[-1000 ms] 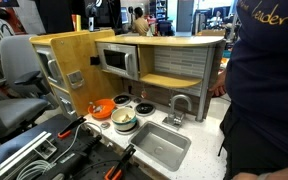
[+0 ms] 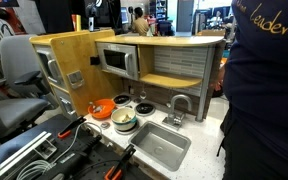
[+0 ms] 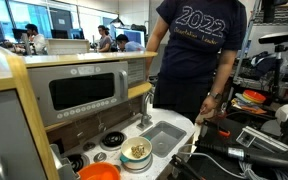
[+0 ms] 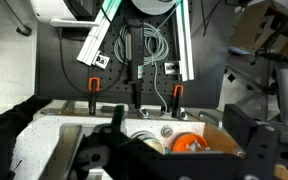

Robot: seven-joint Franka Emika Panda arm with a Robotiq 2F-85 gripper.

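Note:
A pale bowl with teal handles stands near the stove burners, with small items inside that are too small to name. Beside it sits an orange bowl, also holding something small. In the wrist view my gripper looks down from above, its dark fingers spread wide at the lower edge. Nothing shows between them. The orange bowl and part of the pale bowl appear at the bottom there, partly covered by the gripper.
A sink with a faucet lies right of the bowls. Behind them, a silver microwave sits under a wooden shelf. A person in a dark shirt stands close to the counter's right side. Black rails and cables run along the front.
The person at the right has shifted. The bowls and counter look the same.

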